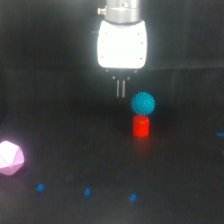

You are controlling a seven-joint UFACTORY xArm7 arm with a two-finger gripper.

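Observation:
A bumpy blue ball (143, 103) rests on top of a red cylinder (141, 126), which stands upright on the dark surface. To the upper left of the ball hangs my gripper (121, 89), clear of both objects. Its two thin fingers point down side by side with a narrow gap, and nothing shows between them. Whether that gap counts as open or shut, I cannot tell. A pink faceted solid (10, 157) lies at the left edge, partly cut off by the frame.
Small blue marks lie on the dark surface (75, 145), among them one near the front (132, 197) and another at the right edge (220, 134). Much of the surface between the pink solid and the red cylinder is bare.

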